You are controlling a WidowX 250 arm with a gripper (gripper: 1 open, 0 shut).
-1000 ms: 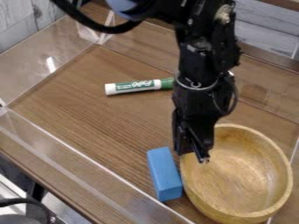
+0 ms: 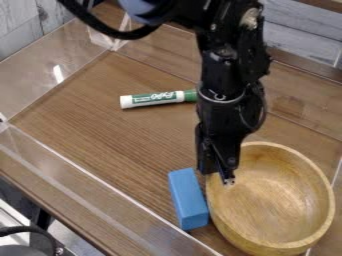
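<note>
The black gripper hangs down over the back-left rim of a wooden bowl at the lower right, its tips low by that rim. It looks shut, and I see nothing held between its fingers. A blue rectangular block lies just left of the bowl, close beside it. A green and white marker lies on the table behind, left of the arm.
The wooden table has clear room on the left. Clear plastic edging runs along its left and near sides. A black cable loops at the lower left corner, and the arm covers part of the back.
</note>
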